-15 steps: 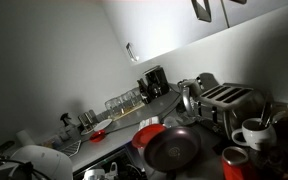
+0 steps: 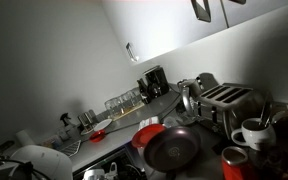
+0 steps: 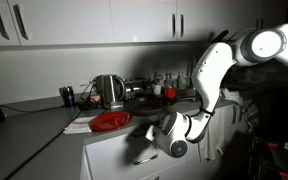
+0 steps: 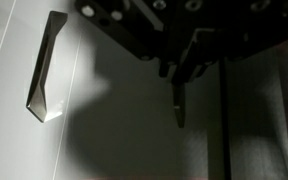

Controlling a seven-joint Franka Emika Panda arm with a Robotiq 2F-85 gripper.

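In the wrist view my gripper points at a pale, smooth cabinet front (image 4: 124, 120), with its shadow falling across it. One dark finger (image 4: 179, 103) shows clearly; the gap between the fingers is not clear. To its left, apart from it, is a metal handle (image 4: 46, 65) on the front. Exterior view 2 has the gripper (image 3: 156, 150) low before the white drawer fronts (image 3: 109, 160), below the counter edge. In exterior view 1 the fingertips are hidden; only part of the arm (image 2: 29, 160) shows at the lower left.
On the counter above stand a dark frying pan (image 2: 172, 148), a red plate (image 3: 110, 121), a toaster (image 2: 227, 105), a white mug (image 2: 255, 133) and a red cup (image 2: 236, 162). Wall cabinets (image 3: 114, 22) hang overhead. The counter's left stretch (image 3: 34, 140) is clear.
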